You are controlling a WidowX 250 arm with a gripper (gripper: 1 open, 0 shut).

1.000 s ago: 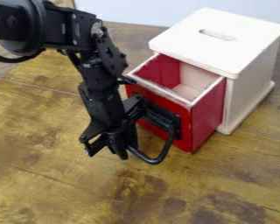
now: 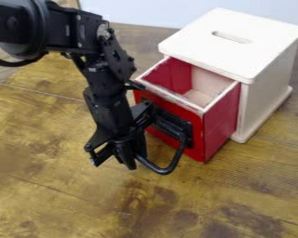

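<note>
A white wooden box (image 2: 263,70) with a slot in its top stands at the upper right, its red drawer (image 2: 219,124) pulled out toward the lower left. The drawer's inside looks empty as far as it shows. My black gripper (image 2: 129,151) hangs low in front of the drawer, angled down toward the floor, with its wrist beside the drawer's front, which it partly hides. Whether the fingers are open or shut, and whether they touch the drawer, I cannot tell.
The wooden floor (image 2: 59,177) is clear to the left and in the foreground. A pale wall (image 2: 139,11) runs along the back. A black cable loops at the upper left beside the arm.
</note>
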